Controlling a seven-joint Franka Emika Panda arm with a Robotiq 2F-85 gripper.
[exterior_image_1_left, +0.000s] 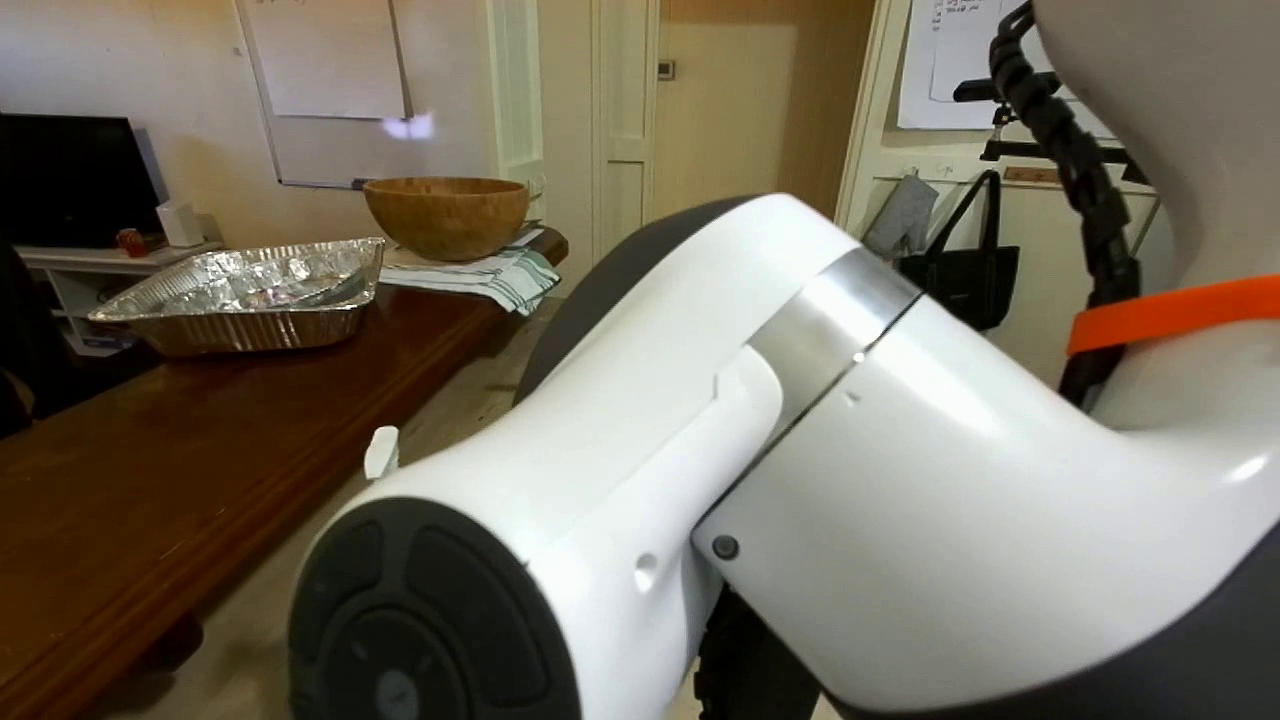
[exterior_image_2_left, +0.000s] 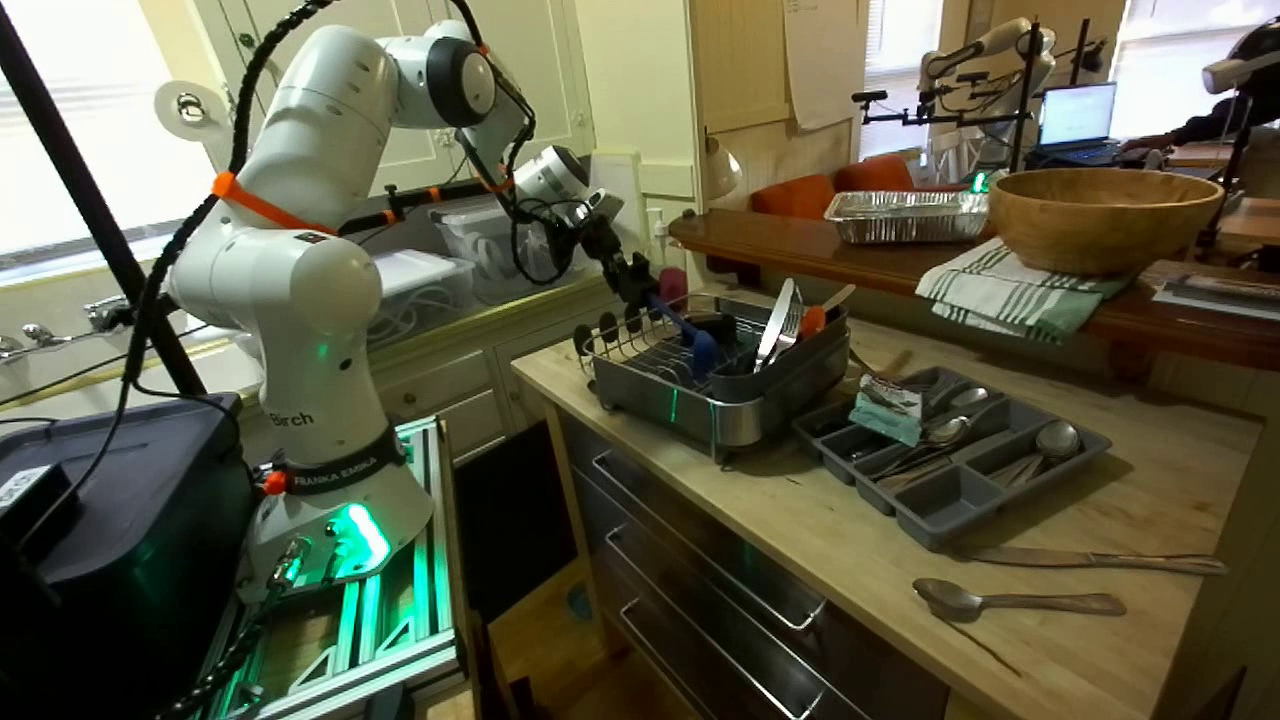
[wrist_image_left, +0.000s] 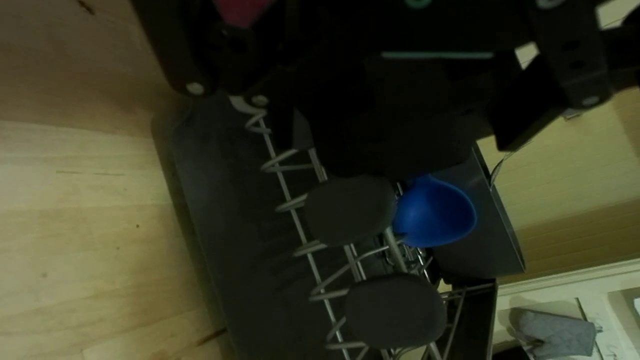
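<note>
In exterior view 2 my gripper (exterior_image_2_left: 636, 286) hangs over the left back part of a grey dish rack (exterior_image_2_left: 654, 402). A blue utensil (exterior_image_2_left: 703, 350) with a rounded head leans in the rack, its handle rising toward the gripper. From the wrist, the gripper has its dark fingers spread wide, above the rack. The blue head (wrist_image_left: 436, 213) shows just past the gripper, beside a dark rounded knob (wrist_image_left: 349, 210). Deep shadow hides most of the space between the fingers and the utensil's handle. Exterior view 1 shows mostly the arm (exterior_image_1_left: 600, 444).
Knives and other cutlery (exterior_image_2_left: 782, 322) stand at the rack's right end. To its right lie a grey cutlery tray (exterior_image_2_left: 960, 510), a loose spoon (exterior_image_2_left: 1020, 602) and a knife (exterior_image_2_left: 1098, 560). A wooden bowl (exterior_image_2_left: 1098, 222) and foil pan (exterior_image_2_left: 906, 222) sit on the raised ledge.
</note>
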